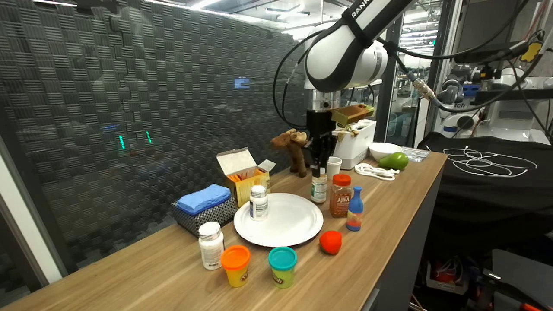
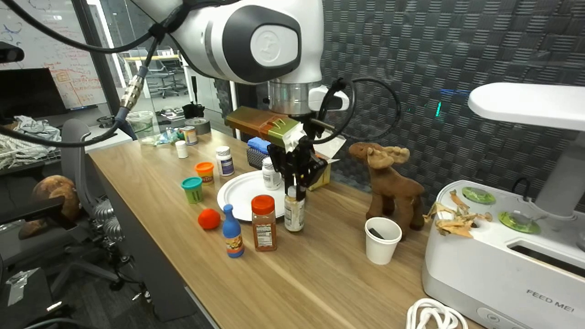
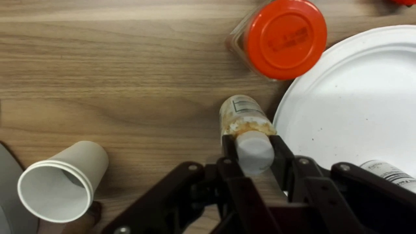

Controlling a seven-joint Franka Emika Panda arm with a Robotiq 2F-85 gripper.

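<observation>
My gripper is shut on the white cap of a small bottle (image 3: 243, 111), one finger on either side of the cap. The bottle has a pale, brown-stained label in the wrist view. In exterior view 2 the same bottle (image 2: 294, 214) stands upright close to the plate's edge, below the gripper (image 2: 296, 183); whether its base touches the table is hard to tell. Exterior view 1 shows the bottle (image 1: 319, 191) between the plate and the red-lidded jar, its top partly hidden by the dark fingers.
Close by stand a red-lidded spice jar (image 3: 286, 39), a blue bottle (image 2: 233, 233) and a white plate (image 1: 290, 228) carrying another white bottle (image 1: 259, 203). A paper cup (image 2: 381, 241) and a toy moose (image 2: 392, 186) are opposite. Bare table lies in front of the cup.
</observation>
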